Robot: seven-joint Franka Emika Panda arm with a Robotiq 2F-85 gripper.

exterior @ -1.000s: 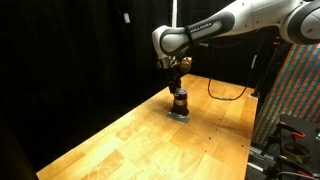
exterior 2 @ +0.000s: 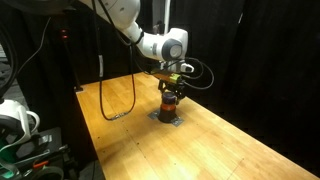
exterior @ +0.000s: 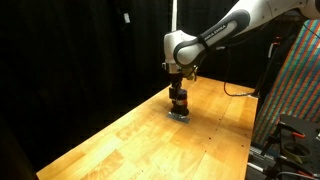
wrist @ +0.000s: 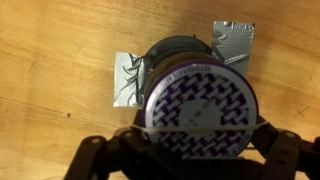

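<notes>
A round object (wrist: 200, 105) with a white and purple patterned top fills the middle of the wrist view. In the exterior views it stands upright as a dark can (exterior 2: 168, 107) with a reddish band, on a dark base held to the table by silver tape (wrist: 232, 44). Directly above it, pointing down, is my gripper (exterior: 178, 90). Its open black fingers (wrist: 95, 158) lie on both sides of the top in the wrist view. Whether they touch the can cannot be made out.
The wooden table (exterior: 120, 145) is bare around the taped base. A cable (exterior 2: 118, 112) hangs in a loop from the arm. Black curtains (exterior: 80, 70) stand along the far side in exterior view 1.
My gripper has come down towards the can, and its head has turned in exterior view 1. The can stands in the same place.
</notes>
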